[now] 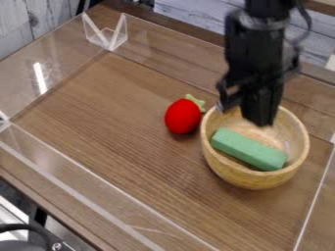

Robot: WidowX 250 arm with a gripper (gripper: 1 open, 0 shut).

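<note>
A light wooden bowl (pixel 222 173) sits at the right of the table with a green block (pixel 248 147) lying in it. My black gripper (pixel 238 106) hangs above the bowl, blurred at its lower end, with nothing visible between its fingers; whether they are open or shut is unclear. A red tomato-like object (pixel 183 117) with a green stem lies just left of the bowl.
The wooden table (pixel 92 137) is clear across its left and front. A clear plastic holder (pixel 105 31) stands at the back left. Dark cables or fixtures show at the lower left edge.
</note>
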